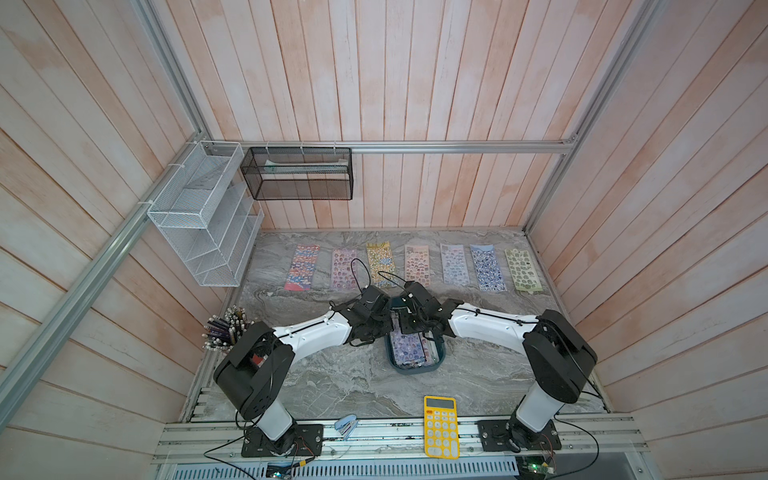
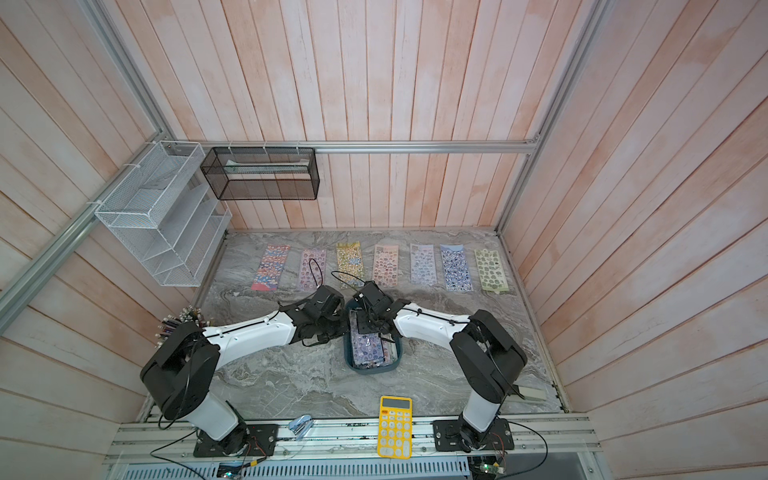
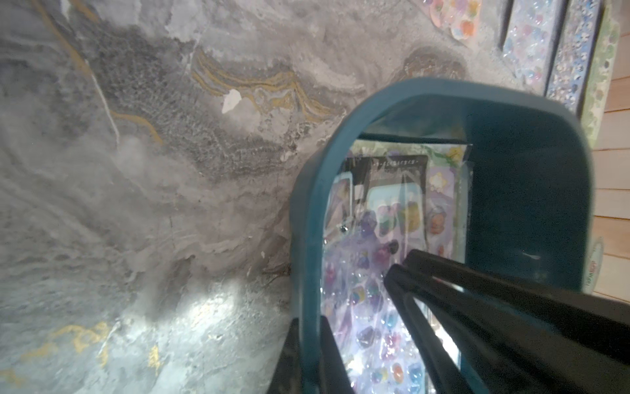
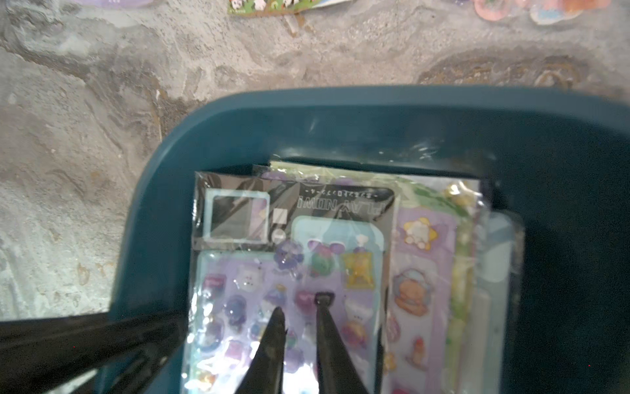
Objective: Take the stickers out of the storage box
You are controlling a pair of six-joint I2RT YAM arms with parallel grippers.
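Observation:
A dark teal storage box (image 1: 415,367) stands mid-table with a stack of sticker sheets (image 4: 288,282) in clear sleeves, the top one purple with a black header. My left gripper is shut on the box's left rim. My right gripper is shut over the stack inside the box, its tips above the purple sheet; whether anything is between them is not clear, though none shows.
Seven sticker sheets (image 1: 417,264) lie in a row at the back. A yellow calculator (image 1: 440,426) and a blue stapler (image 1: 345,425) lie at the front, pens (image 1: 224,328) at the left, wire racks (image 1: 196,216) on the walls.

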